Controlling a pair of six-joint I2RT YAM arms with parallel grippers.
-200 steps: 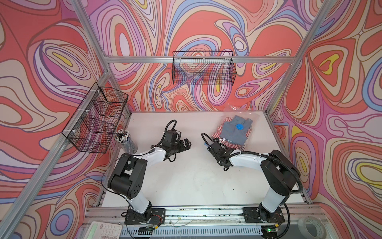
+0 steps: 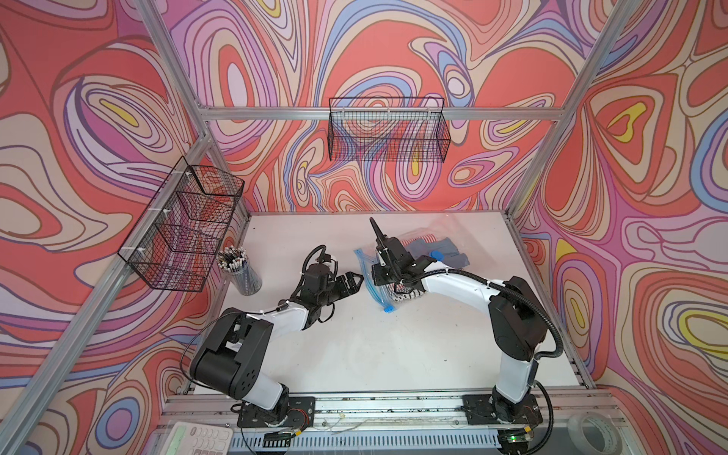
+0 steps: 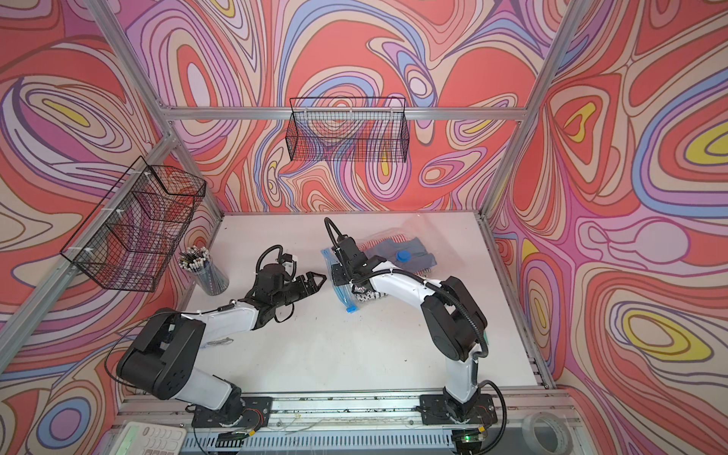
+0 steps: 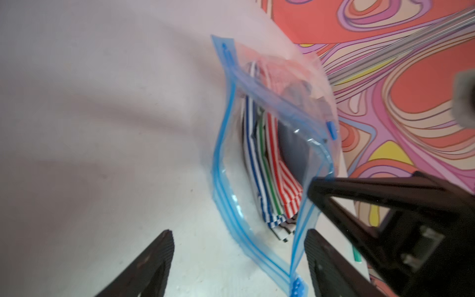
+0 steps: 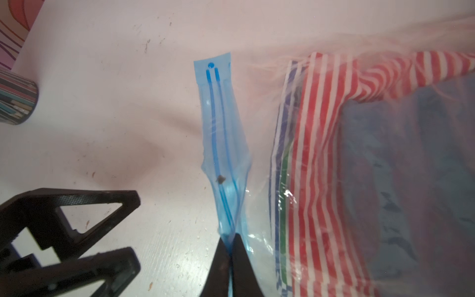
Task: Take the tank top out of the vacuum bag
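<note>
The clear vacuum bag [image 3: 415,227] lies on the right half of the table, its blue-edged mouth [image 4: 217,163] facing left and gaping. Inside are red-and-white striped cloth [image 5: 316,198] and a grey-blue garment [image 5: 400,183]; which piece is the tank top I cannot tell. My right gripper is shut with the blue edge of the bag pinched between its fingertips, lifting it off the table. To the left of the mouth, apart from the bag, my left gripper is open with nothing between its fingers.
A holder of pens or sticks [image 2: 240,271] stands at the table's left. Wire baskets hang on the left frame [image 2: 185,227] and the back frame [image 2: 389,132]. The front middle of the table is clear.
My right gripper has moved left and back, drawing the bag leftward and turning it so its mouth faces left. The left arm has lowered slightly.
</note>
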